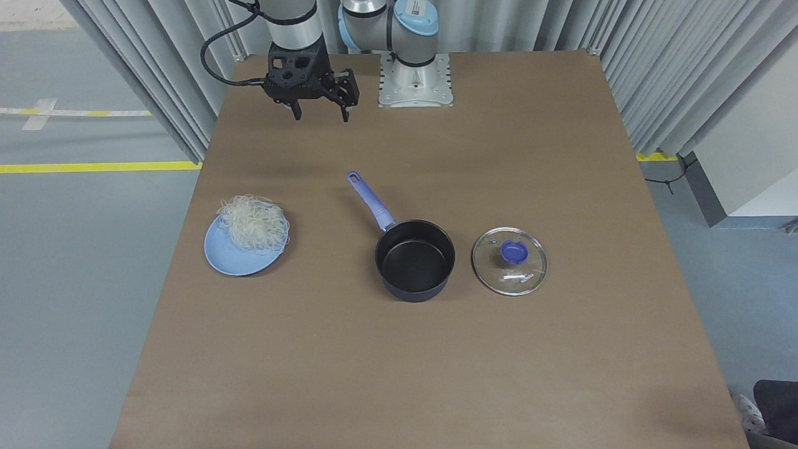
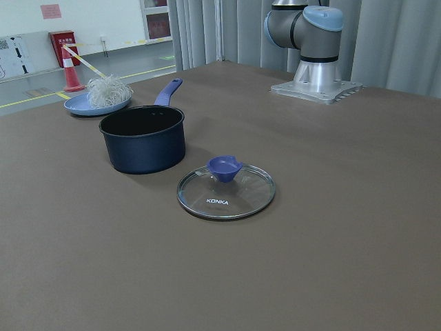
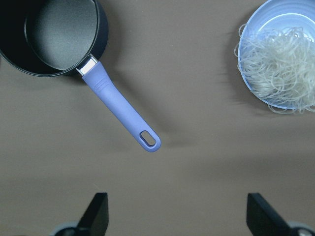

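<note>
My gripper [image 1: 321,112] hangs open above the back left of the table, its two black fingertips wide apart in the wrist view with nothing between them. A dark saucepan [image 1: 413,262] with a lilac handle [image 3: 115,103] sits mid-table, the handle pointing toward the back. To its left, a blue plate [image 1: 228,258] holds a pile of white noodles [image 1: 252,223]. Right of the pan, a glass lid [image 1: 509,273] with a blue knob [image 1: 514,252] lies flat on the table.
The brown table [image 1: 419,374] is clear at the front and right. The robot's base [image 1: 415,90] is mounted at the back edge, with curtains behind it.
</note>
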